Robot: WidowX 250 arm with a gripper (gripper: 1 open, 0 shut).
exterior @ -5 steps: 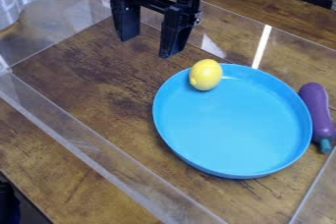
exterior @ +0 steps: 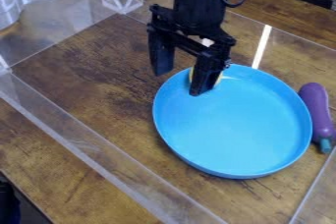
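A black gripper (exterior: 184, 63) hangs open over the back-left part of a light blue round plate (exterior: 234, 135). A small yellow round object (exterior: 217, 77) is mostly hidden behind the right finger. Whether the fingers touch it cannot be told.
A purple eggplant-like object (exterior: 315, 115) lies at the right, beside the plate. The wooden surface (exterior: 79, 81) on the left is bare, bordered by clear plastic edges along the left and back.
The gripper has moved down and toward the plate, and now covers much of the yellow object, which was fully visible before.
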